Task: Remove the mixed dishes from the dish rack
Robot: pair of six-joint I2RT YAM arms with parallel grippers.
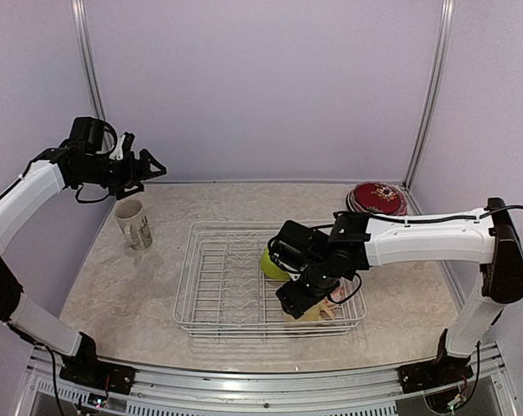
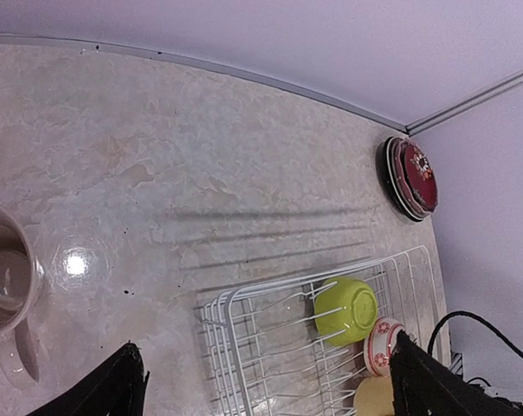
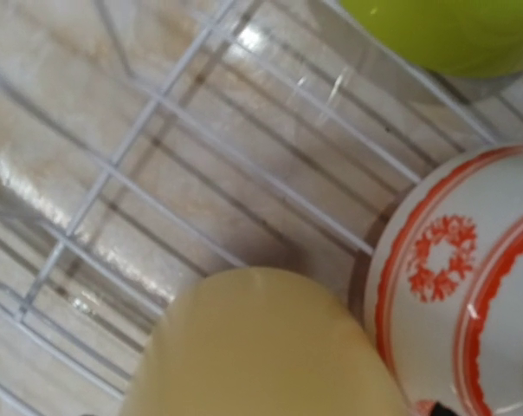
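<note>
In the top view, a wire dish rack (image 1: 185, 286) holds a green cup (image 1: 273, 267), a pale yellow mug (image 1: 306, 315) and a white bowl with red bands, mostly covered by my right arm. My right gripper (image 1: 300, 297) is low over the yellow mug. The right wrist view shows the mug (image 3: 261, 347) between slivers of two fingers, spread apart at the bottom edge; contact is not visible. The patterned bowl (image 3: 452, 269) lies upside down, close beside the mug. My left gripper (image 1: 149, 173), open and empty, hovers behind the counter's left part.
On the counter's left stands a light patterned mug (image 1: 134, 225), outside the rack. A stack of dark plates with a red floral one (image 1: 378, 198) on top sits at the back right. Bare counter (image 1: 244, 201) lies behind the rack.
</note>
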